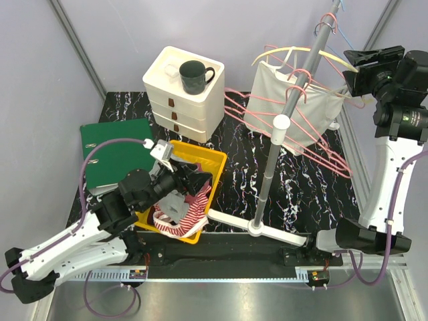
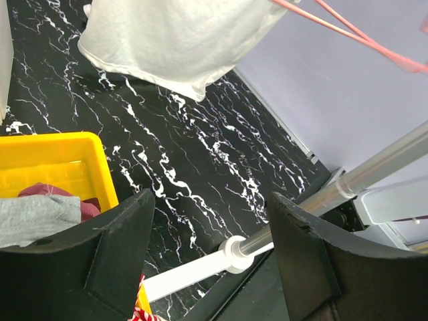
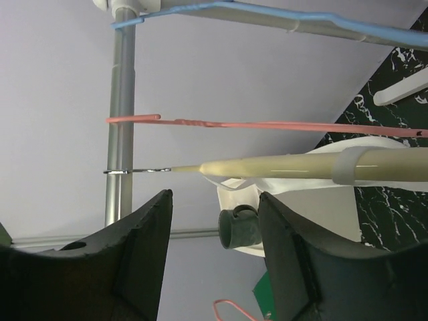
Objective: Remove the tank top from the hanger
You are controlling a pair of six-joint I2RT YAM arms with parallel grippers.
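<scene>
A white tank top (image 1: 271, 93) hangs from a yellow hanger (image 1: 294, 49) on the grey rack; in the left wrist view the lower part of the tank top (image 2: 167, 43) shows. One strap (image 3: 348, 166) loops round the hanger (image 3: 274, 167) in the right wrist view. My right gripper (image 1: 353, 72) is at the hanger's right end. Its fingers (image 3: 155, 227) stand apart with nothing between them, and the hanger crosses just beyond their tips; whether they touch it I cannot tell. Over the yellow basket, my left gripper (image 1: 199, 175) is open and empty.
Pink hangers (image 1: 314, 148) and a blue hanger (image 3: 301, 13) hang close to the tank top on the rack pole (image 1: 271, 167). Clothes lie in the yellow basket (image 1: 212, 160). A dark mug (image 1: 194, 77) stands on the white drawers (image 1: 164, 90); bare marble tabletop (image 1: 231, 180) lies between basket and rack.
</scene>
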